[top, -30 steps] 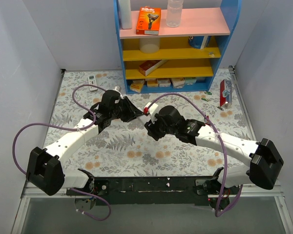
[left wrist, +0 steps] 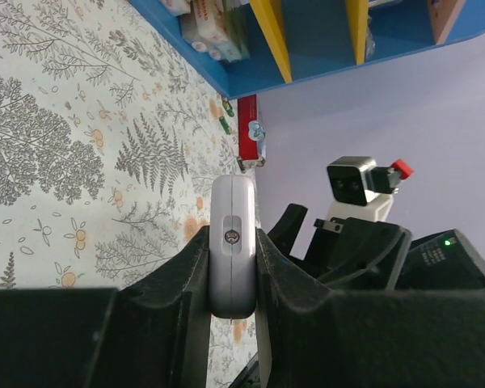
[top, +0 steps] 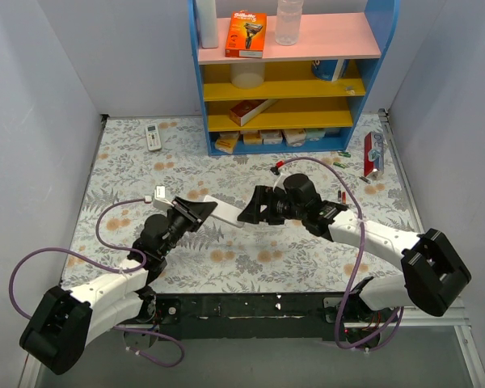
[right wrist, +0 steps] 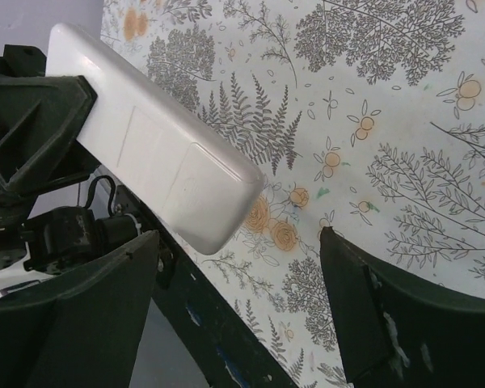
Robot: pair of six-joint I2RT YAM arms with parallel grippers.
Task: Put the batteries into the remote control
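My left gripper (top: 208,207) is shut on a white remote (top: 226,212), seen end-on with a small screw in the left wrist view and with its panelled side up in the right wrist view (right wrist: 162,153). My right gripper (top: 250,212) stands part open at the remote's free end, its two fingers framing that end from below in the right wrist view, not clearly touching it. Small green batteries (top: 337,164) and red ones (top: 342,196) lie on the table at the right.
A blue shelf (top: 370,73) with boxes stands at the back. Another remote (top: 153,137) lies back left, a red package (top: 373,155) at the right. The patterned table (top: 250,267) is clear at the front middle.
The left arm has moved down toward the front left with the remote.
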